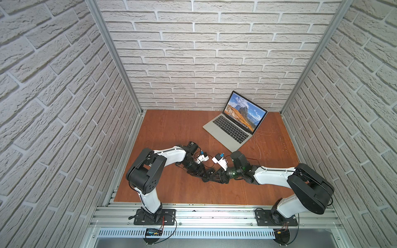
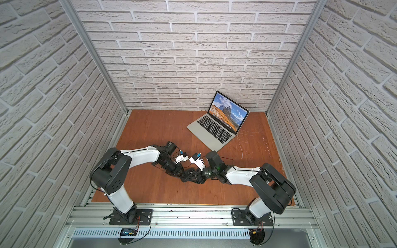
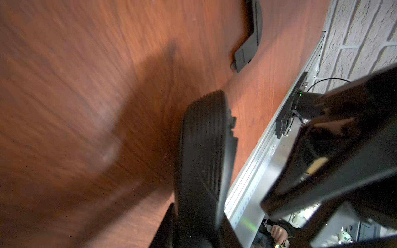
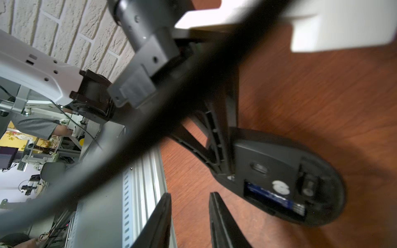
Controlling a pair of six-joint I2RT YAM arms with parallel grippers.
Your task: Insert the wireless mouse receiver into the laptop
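A black mouse point(image 4: 248, 159) is turned with its opened underside towards the right wrist camera. My left gripper is part open around it, its fingers on either side of the mouse's end. Inside the underside lie a blue battery point(image 4: 270, 195) and a slot with a small dark piece point(image 4: 308, 186), which may be the receiver; it is too blurred to be sure. My right gripper stands beside the mouse, fingertips apart with nothing visible between them. The open silver laptop point(image 1: 225, 131) sits at the back right of the table.
On the wooden table, a loose black cover piece point(image 3: 246, 51) lies beyond the mouse. Thin pale scratches mark the table near the laptop's right side. Both grippers are close together at the front middle, and the table's left rear is clear.
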